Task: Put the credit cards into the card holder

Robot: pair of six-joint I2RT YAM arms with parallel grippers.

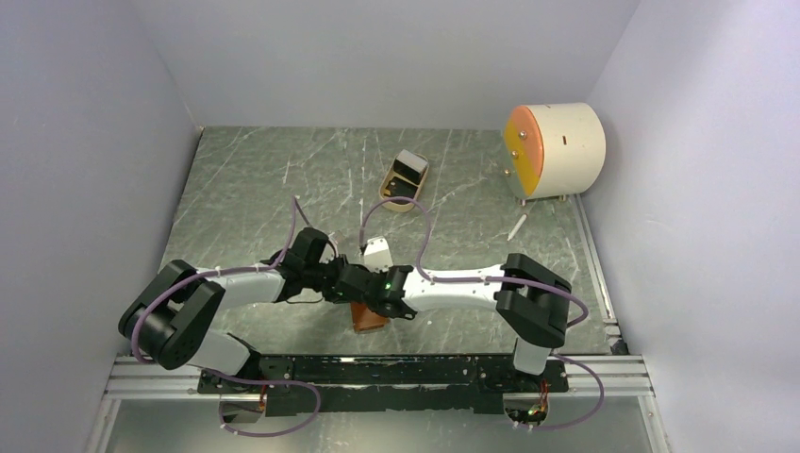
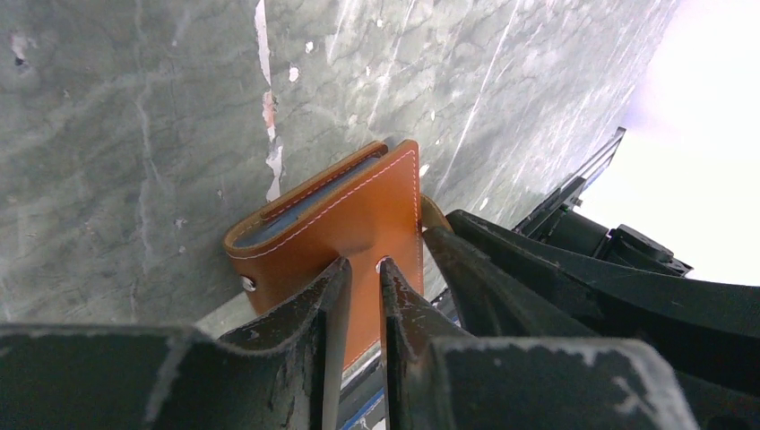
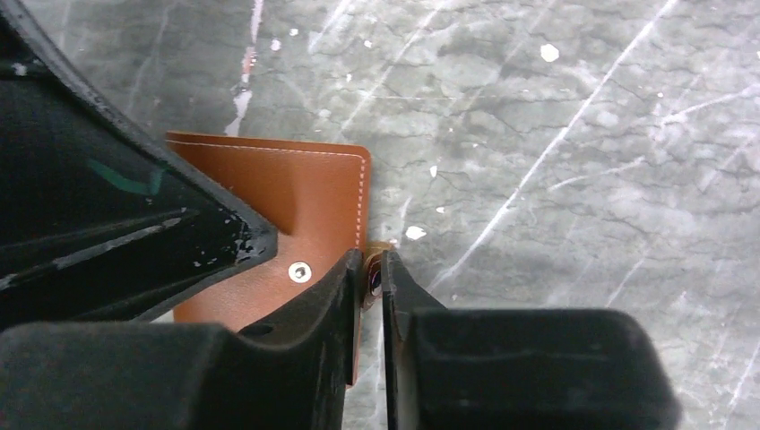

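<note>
In the left wrist view the brown leather card holder stands tilted with its slot facing up. A dark grey-blue layer shows inside the slot; I cannot tell whether it is lining or a card. My left gripper is shut on the card holder, its narrow fingers against the stitched face. In the right wrist view the holder is partly covered by a black left finger. My right gripper is at the holder's right edge, a small tan loop at its narrow gap; its grip is unclear. No separate credit card is recognisable.
An oval basket with dark and pale items lies farther back. A white drum with coloured drawers stands at the far right, a white stick near it. The table's left area is clear.
</note>
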